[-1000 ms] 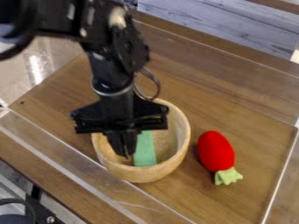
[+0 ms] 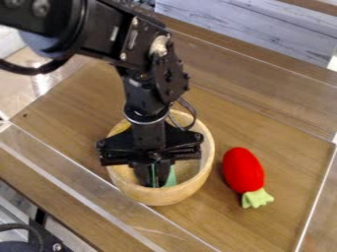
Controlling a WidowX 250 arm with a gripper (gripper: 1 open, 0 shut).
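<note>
My black gripper (image 2: 156, 157) reaches down into a light wooden bowl (image 2: 187, 185) on the table, its body covering much of the bowl's inside. A green object (image 2: 170, 177) in the bowl shows only partly beneath the gripper, around its fingers. I cannot tell whether the fingers hold it. A red plush vegetable (image 2: 242, 169) with a pale green top lies on the table just right of the bowl.
The wooden table (image 2: 250, 113) is clear behind the red toy. A clear edge strip runs along the table's lower left, and a pale wooden surface lies at the back.
The gripper has come down into the bowl and shifted right over the green object, which is now mostly covered. The red toy has stayed put.
</note>
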